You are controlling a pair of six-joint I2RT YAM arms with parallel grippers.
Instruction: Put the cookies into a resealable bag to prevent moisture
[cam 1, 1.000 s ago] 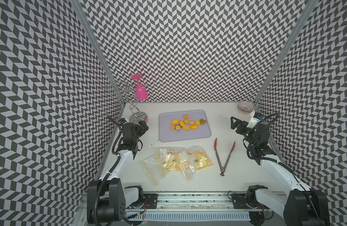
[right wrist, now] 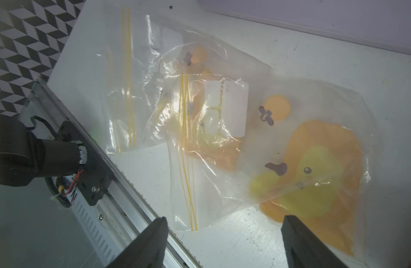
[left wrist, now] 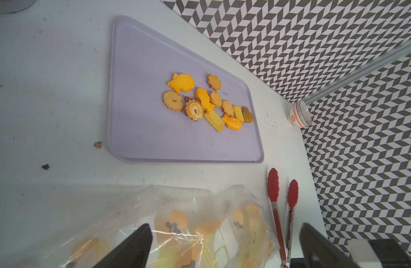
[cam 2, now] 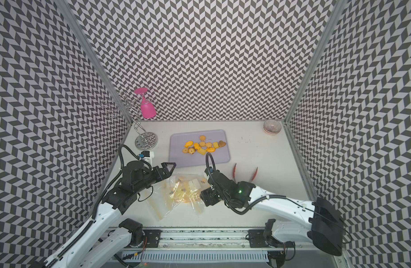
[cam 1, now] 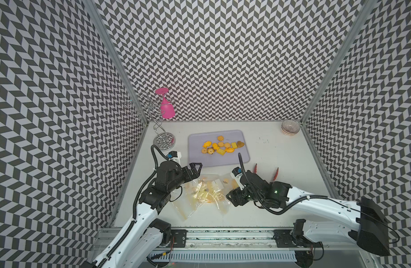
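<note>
Several yellow and brown cookies (left wrist: 181, 82) lie loosely grouped on a lilac tray (left wrist: 143, 129). In front of the tray, two clear resealable bags overlap on the table, printed with orange and yellow figures. In the right wrist view, the nearer bag (right wrist: 319, 178) partly covers the other bag (right wrist: 118, 98); both have yellow zip strips at their left ends. My left gripper (cam 1: 198, 169) is open and empty near the tray's front left corner, above the bags' far edge. My right gripper (cam 1: 234, 197), its fingers apart and nothing between them, hangs over the nearer bag's right part.
Red-tipped tongs (left wrist: 277, 210) lie right of the bags, partly hidden by my right arm in the top left view. Stacked bowls (cam 1: 290, 127) stand at the back right. A metal rack (cam 1: 164, 140) with a pink goblet (cam 1: 167, 108) occupies the back left.
Both arms have swung inward from the sides. The left gripper came right towards the tray's front corner; the right one moved left and forward over the bags. Cookies and bags look unmoved.
</note>
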